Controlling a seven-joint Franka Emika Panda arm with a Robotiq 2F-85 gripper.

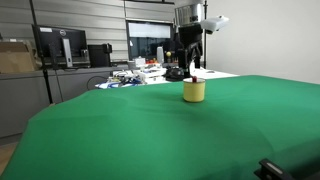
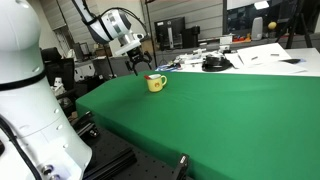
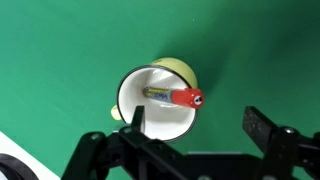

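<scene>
A pale yellow mug [image 1: 194, 92] stands upright on the green table. In the wrist view its white inside [image 3: 150, 78] faces me, and a marker [image 3: 173, 96] leans in it with its red cap [image 3: 193, 98] over the rim. The mug [image 2: 154, 84] shows its handle to the right in exterior view 2, with a bit of red at the top. My gripper is open above the mug, its fingers [image 3: 262, 128] spread to either side, and nothing is held. From outside, the gripper [image 1: 196, 62] hangs just over the mug.
Green tabletop [image 2: 210, 120] lies clear around the mug. Behind it are white papers [image 2: 262, 65] and assorted clutter [image 1: 140, 75]. A monitor [image 1: 62, 44] and a cardboard box [image 1: 15, 56] stand farther back on the left in exterior view 1.
</scene>
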